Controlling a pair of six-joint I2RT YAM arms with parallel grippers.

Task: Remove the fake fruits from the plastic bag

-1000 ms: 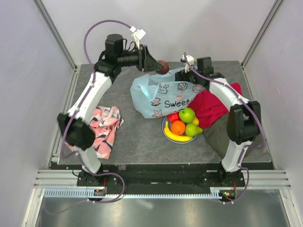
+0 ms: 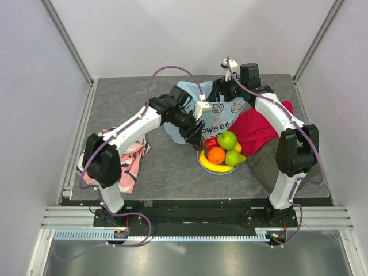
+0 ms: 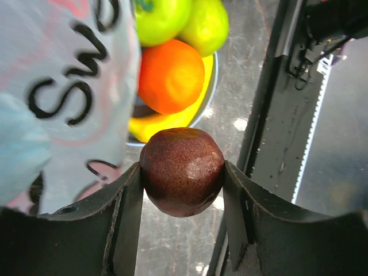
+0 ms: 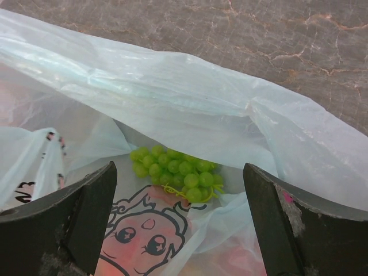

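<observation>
My left gripper point(image 2: 192, 133) is shut on a dark red-brown round fruit point(image 3: 181, 171), held low at the left side of the blue fruit bowl point(image 3: 207, 105), which holds an orange point(image 2: 216, 154), bananas point(image 2: 215, 167), green fruits point(image 2: 227, 140) and a red fruit point(image 2: 210, 143). The pale plastic bag point(image 2: 217, 118) with "Sweet" printed on it lies just behind the bowl. My right gripper stands open over the bag's mouth, and green grapes point(image 4: 172, 168) lie inside the bag.
A red cloth point(image 2: 253, 129) and olive cloth point(image 2: 267, 164) cover the right side. A pink patterned cloth point(image 2: 126, 167) lies at the left. The grey table between it and the bowl is clear.
My left gripper has come down from above the bag to the bowl's edge, carrying the red-brown fruit. The right arm is almost where it was.
</observation>
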